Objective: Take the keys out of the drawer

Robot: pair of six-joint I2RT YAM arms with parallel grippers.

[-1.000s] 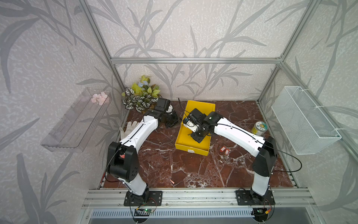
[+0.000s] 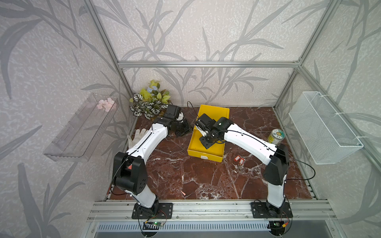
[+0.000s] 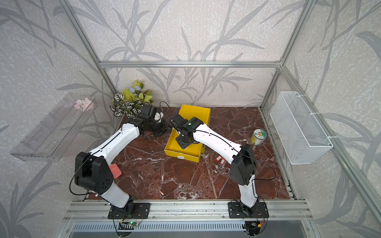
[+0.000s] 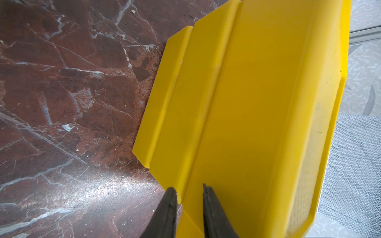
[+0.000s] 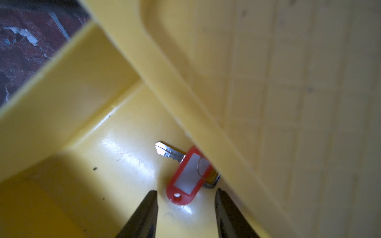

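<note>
A yellow drawer [image 2: 205, 152] lies mid-table. In the right wrist view a key [image 5: 168, 152] with a red tag [image 5: 185, 180] rests on its floor, partly behind a pale yellow rim crossing above. My right gripper is open over the drawer, its fingers on either side below the tag, nothing held. My left gripper is partly open beside the yellow unit's outer side at the left, nothing visible between its fingers.
Leafy plants [image 2: 148, 101] stand back left, a can [image 2: 275, 136] at the right. Red-and-white items [image 2: 239, 160] lie right of the drawer. The front table is mostly clear.
The right arm has shifted slightly toward the back left over the drawer. The drawer sits slightly farther back. The left arm looks nearly unchanged.
</note>
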